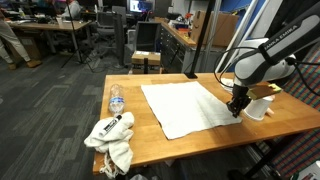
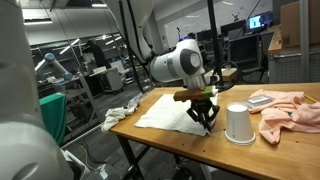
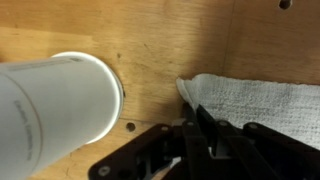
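A white cloth (image 1: 185, 108) lies spread flat on the wooden table (image 1: 150, 145), its near right corner reaching under the gripper. My gripper (image 1: 237, 112) points down at that corner, close to the table, and is shut on the cloth. In the wrist view the cloth (image 3: 265, 105) runs off to the right, with its corner bunched at the gripper. Exterior view 2 has the gripper (image 2: 207, 127) over the cloth's edge (image 2: 170, 115), just left of a white cup.
The white upturned cup (image 2: 238, 124) stands close beside the gripper. Pink cloth (image 2: 288, 115) lies farther right. A water bottle (image 1: 116, 99) and a crumpled white cloth (image 1: 113, 140) with a dark marker on it occupy the table's left end.
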